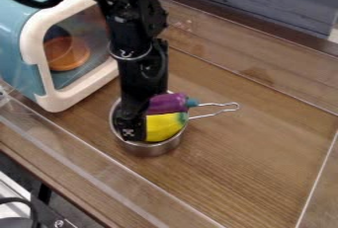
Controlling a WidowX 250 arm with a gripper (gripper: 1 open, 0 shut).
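Observation:
A steel pot (152,146) with a wire handle (215,108) stands on the wooden counter. It holds a purple eggplant (172,103) and a yellow banana-like toy (165,127). My black gripper (130,125) reaches down into the pot's left side, open, its fingers over the left part of both toys. Whether the fingers touch them I cannot tell.
A blue-and-white toy microwave (27,30) with an orange bowl (63,52) inside stands at the back left, close to the arm. The counter's right side (264,163) is clear. A grey-blue wall runs behind.

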